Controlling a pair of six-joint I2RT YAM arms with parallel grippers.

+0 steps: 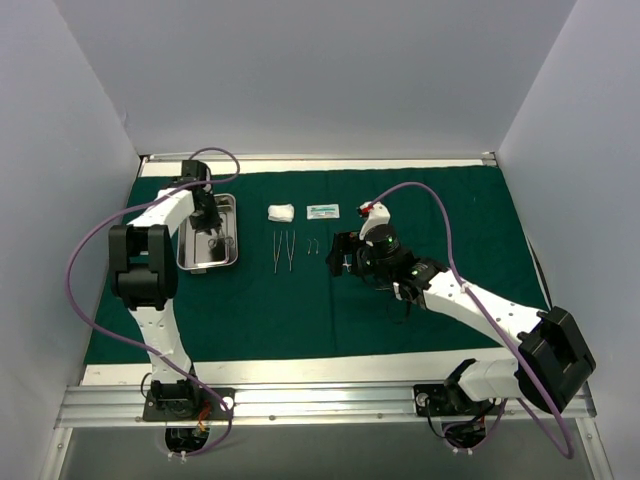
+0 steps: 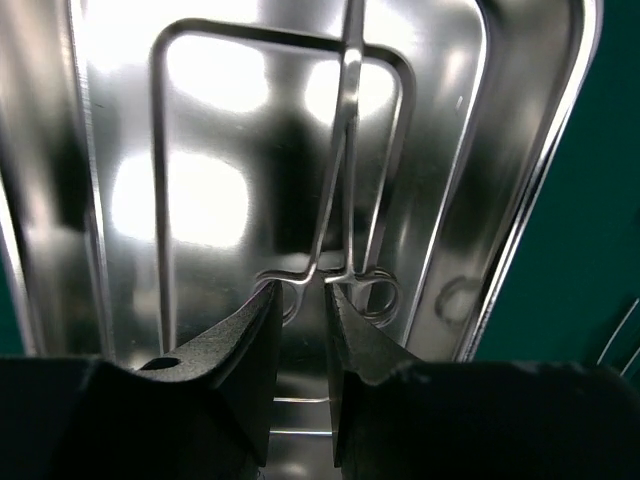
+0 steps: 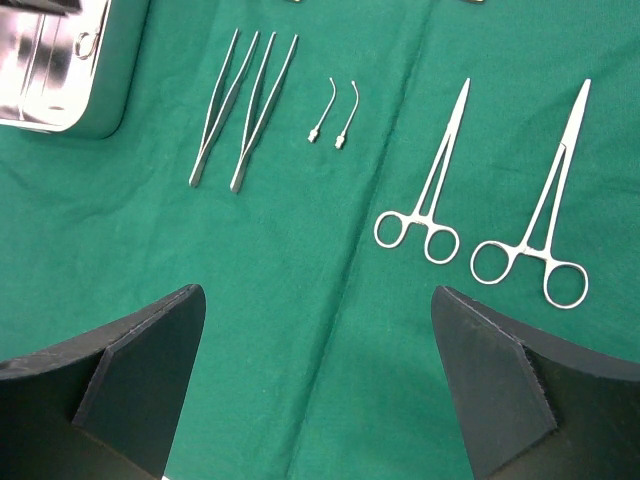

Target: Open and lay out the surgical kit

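The steel tray point(image 1: 190, 258) sits at the left of the cloth. My left gripper is open, low over it, fingertips close to the ring handles of a long steel instrument point(image 2: 350, 90) lying inside; contact is unclear. My right gripper is open over the cloth. Below it in the right wrist view lie two scissor-handled instruments point(image 3: 445, 150) point(image 3: 560, 160), two tweezers point(image 3: 255, 120) and two small curved pieces point(image 3: 350, 120).
A folded white pad point(image 1: 281, 212) and a flat white packet point(image 1: 323, 211) lie at the back of the green cloth point(image 1: 250, 320). The front of the cloth is largely clear.
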